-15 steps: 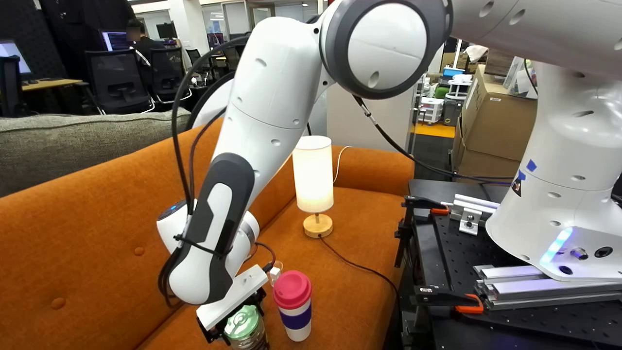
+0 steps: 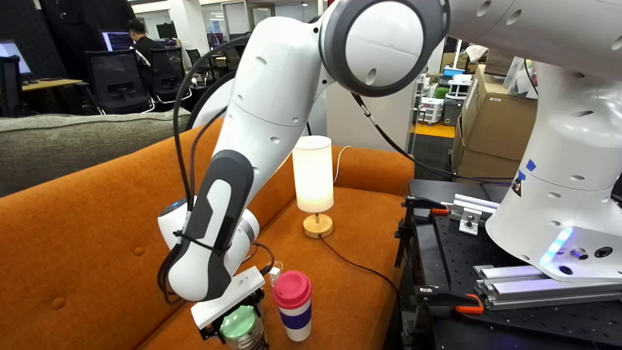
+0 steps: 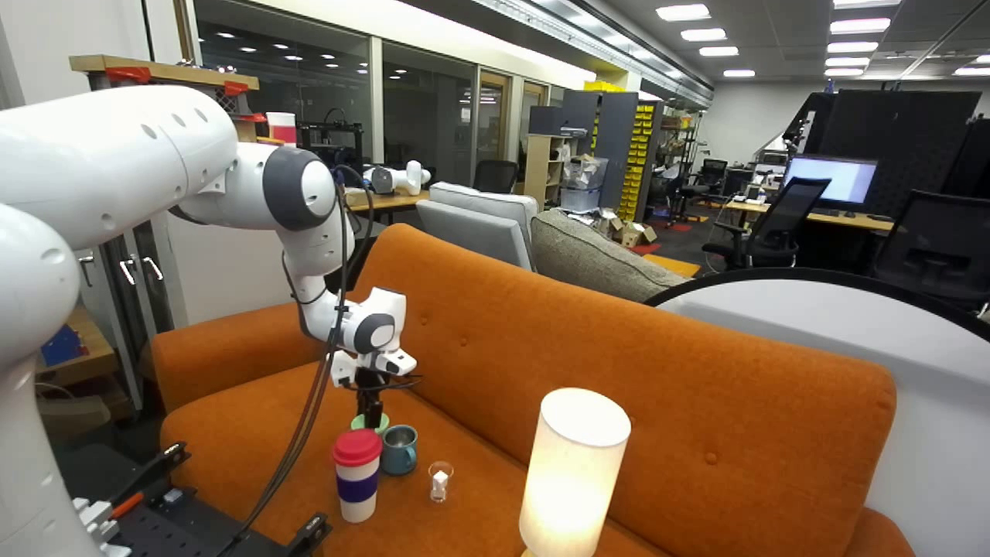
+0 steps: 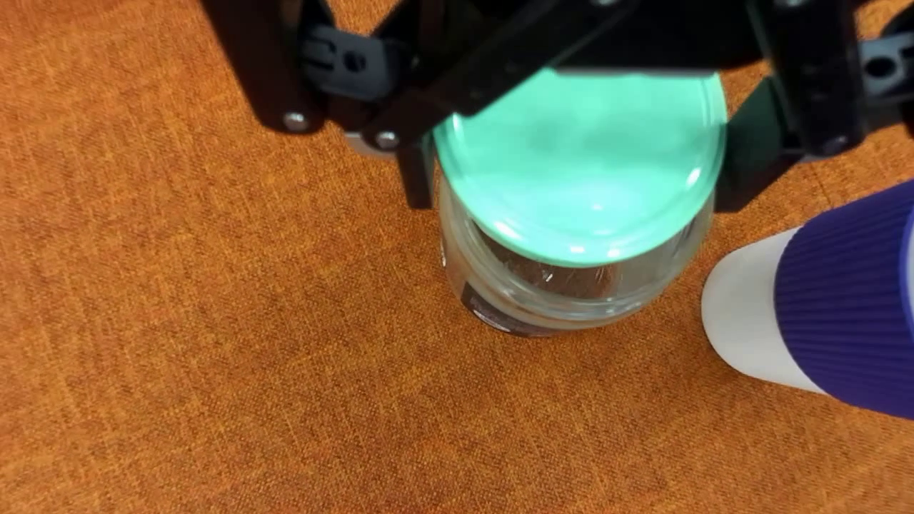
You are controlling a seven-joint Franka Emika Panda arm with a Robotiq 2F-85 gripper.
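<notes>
A clear glass jar (image 4: 565, 300) with a mint-green lid (image 4: 591, 171) stands on the orange sofa seat. My gripper is over it, with one dark finger at each side of the lid. Both fingers (image 4: 418, 175) look pressed close to the lid's rim, so the fingers appear shut on the jar. From the first exterior view, the same lid (image 2: 239, 323) shows beneath the white gripper mount, and the jar's lower part is cut off by the frame's edge. The second exterior view shows only a little of the lid (image 3: 381, 425) behind other items.
A tall cup (image 2: 293, 306) with a red lid and purple band stands close beside the jar. Near them are a blue-grey mug (image 3: 399, 450) and a small clear glass (image 3: 440, 481) with something white inside. A lit lamp (image 2: 315, 175) stands farther along the seat; its cord crosses the cushion.
The gripper mount has shifted slightly to the left and turned a little. The green lid has moved slightly left with it. The cup and lamp have stayed put.
</notes>
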